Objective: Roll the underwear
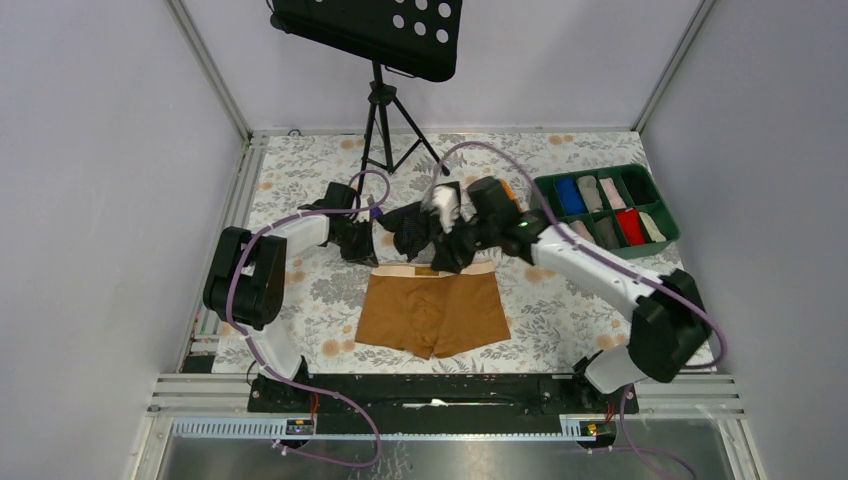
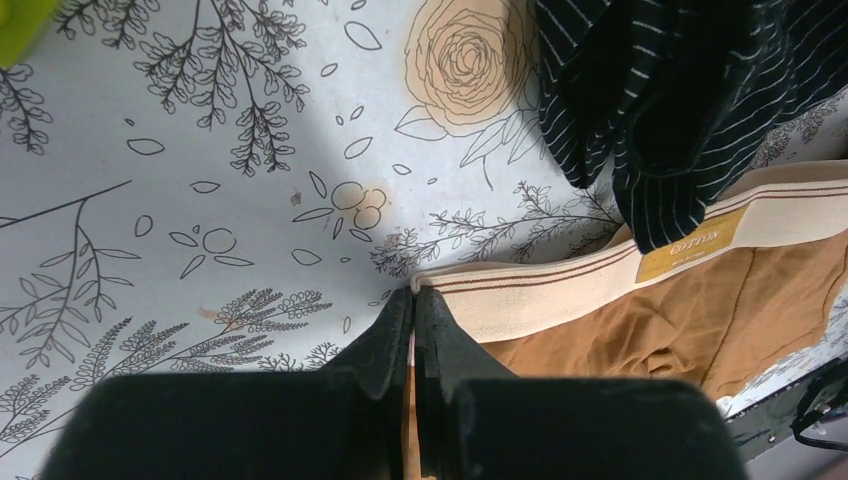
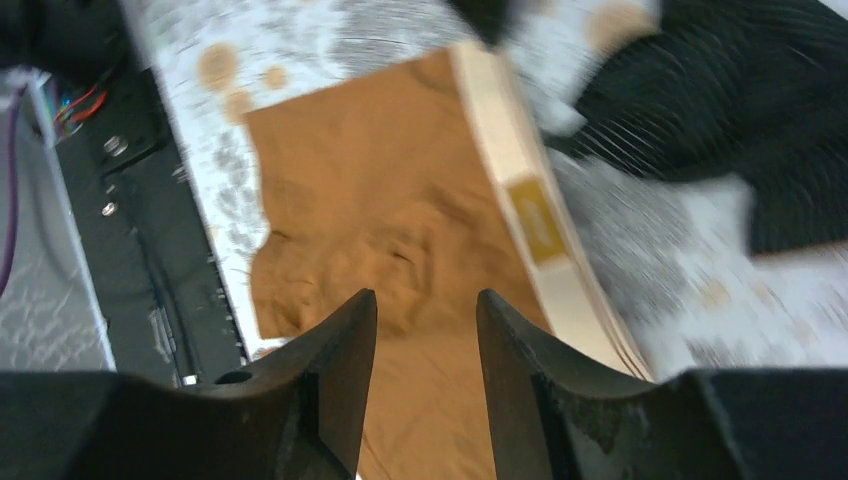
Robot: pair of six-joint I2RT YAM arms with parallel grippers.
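Observation:
Brown boxer briefs [image 1: 430,315] lie flat in the middle of the table, cream waistband [image 2: 540,300] with a yellow label toward the back. My left gripper [image 1: 368,260] is down at the waistband's left end, its fingers [image 2: 440,340] shut together at that corner; whether fabric is pinched between them is hard to tell. My right gripper [image 1: 450,262] hangs over the waistband right of centre, blurred by motion; in the right wrist view its fingertips [image 3: 515,345] are apart above the brown fabric.
A dark striped garment [image 2: 670,90] lies just behind the waistband. A green compartment box [image 1: 660,240] with folded items is at the back right; a black music stand [image 1: 380,92] rises at the back. The table is clear either side of the briefs.

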